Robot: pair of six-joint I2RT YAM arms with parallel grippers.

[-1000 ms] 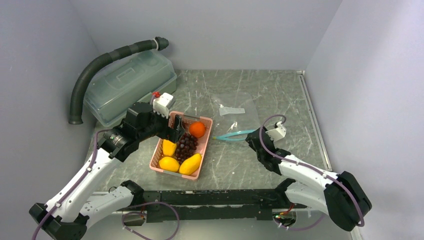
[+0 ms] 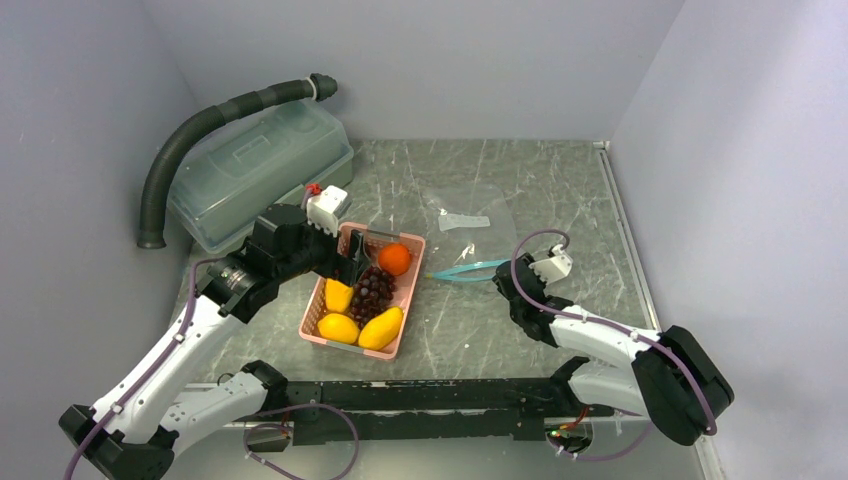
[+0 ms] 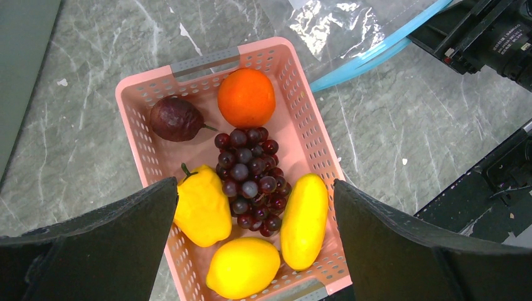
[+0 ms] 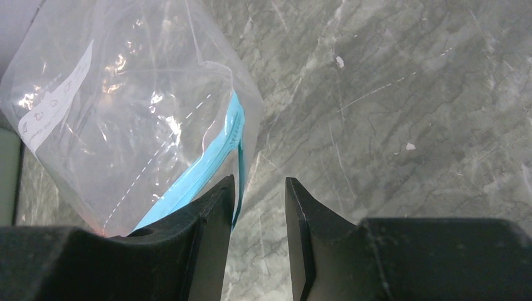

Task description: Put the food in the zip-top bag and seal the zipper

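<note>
A clear zip top bag (image 2: 490,225) lies flat on the counter, its blue zipper band (image 2: 470,268) toward the front and spread slightly apart. At the band's right end is my right gripper, its fingers apart. The thin blue edge (image 4: 241,169) runs into the gap close beside the left finger, but contact cannot be made out. My left gripper is open above the pink basket (image 3: 305,106), holding nothing. Inside the basket are an orange (image 3: 246,98), dark grapes (image 3: 251,179), a dark red fruit (image 3: 175,118), and yellow foods including a pepper (image 3: 202,207).
A lidded, translucent green bin (image 2: 265,165) takes up the back left, a black hose (image 2: 205,125) lying over it. Bare counter (image 2: 570,190) extends behind and right of the bag. Walls close in the sides and back.
The right arm has shifted slightly, its elbow coming left and its gripper moving a little at the zipper's right end. The left arm, basket and food look unmoved.
</note>
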